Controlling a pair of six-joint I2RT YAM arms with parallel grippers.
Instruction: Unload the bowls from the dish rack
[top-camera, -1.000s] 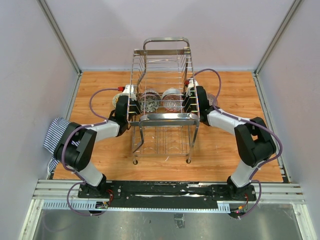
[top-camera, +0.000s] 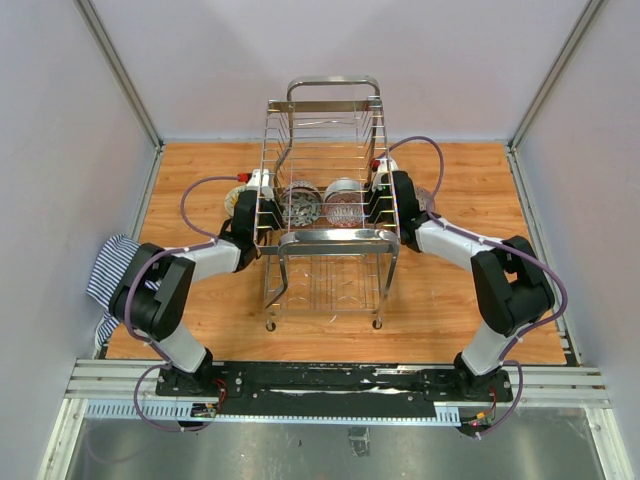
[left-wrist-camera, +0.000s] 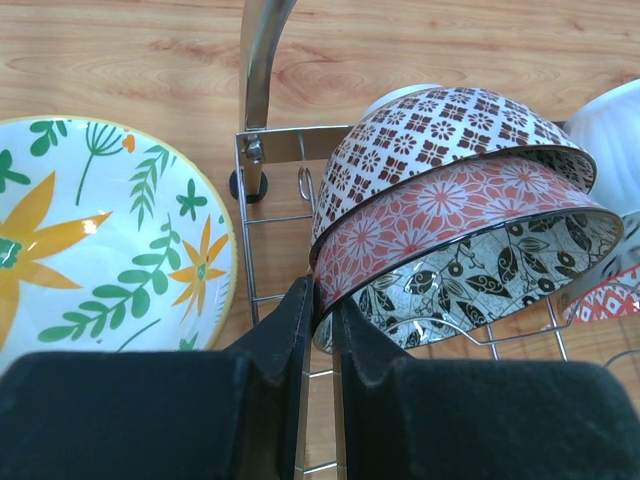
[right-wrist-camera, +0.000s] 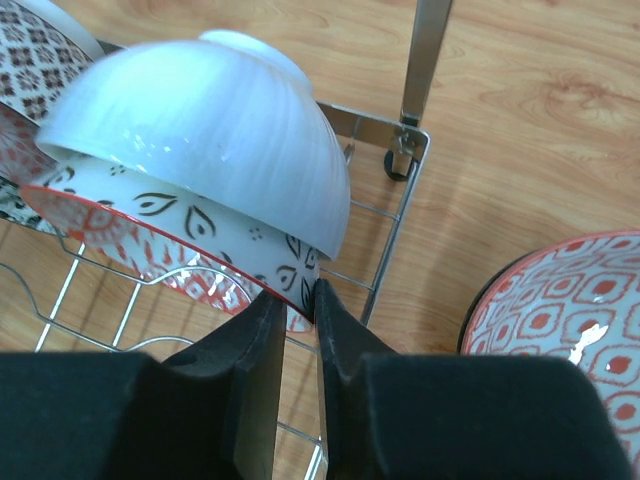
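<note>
The metal dish rack (top-camera: 330, 240) stands mid-table with bowls tilted in its lower tier. In the left wrist view my left gripper is shut on the rim of a pink flower-patterned bowl (left-wrist-camera: 420, 215), under a brown-and-white patterned bowl (left-wrist-camera: 440, 125). In the right wrist view my right gripper is shut on the rim of a red-rimmed leaf-patterned bowl (right-wrist-camera: 175, 225), beneath a plain white bowl (right-wrist-camera: 200, 130).
A flower-patterned dish (left-wrist-camera: 110, 240) lies left of the rack, a red-patterned bowl (right-wrist-camera: 560, 310) to its right. A striped cloth (top-camera: 112, 270) lies at the left edge. The front corners of the table are largely bare.
</note>
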